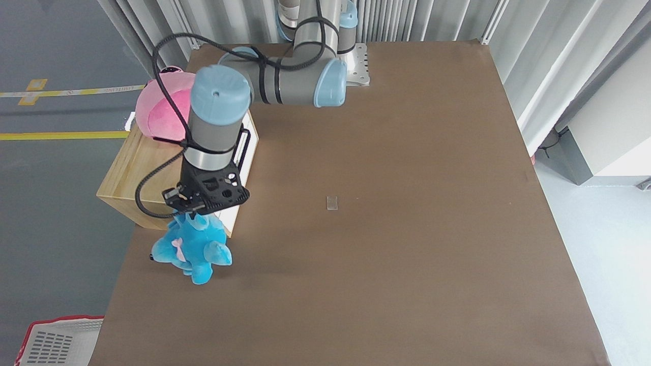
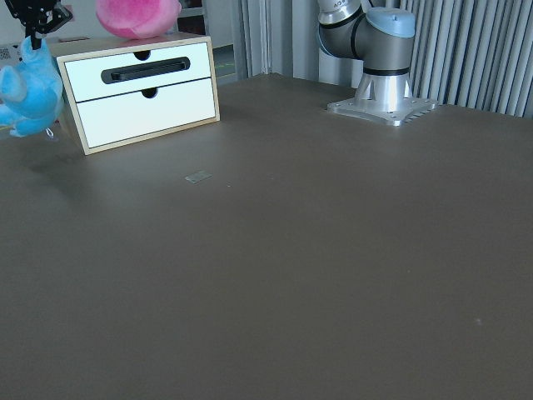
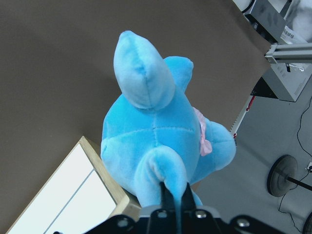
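Note:
A light-blue plush animal with a pink bow hangs from my black gripper, which is shut on a narrow part of it at the front end of the wooden drawer box. In the left view the plush is raised beside the box's white drawer fronts. In the wrist view the plush fills the middle, above the brown table. A pink plush bowl-like object sits on top of the box, partly hidden by my arm in the front view.
The brown table is clear to the right, apart from a small flat patch. A white basket with a red rim stands off the table's lower-left edge. The table's left edge is close to the plush.

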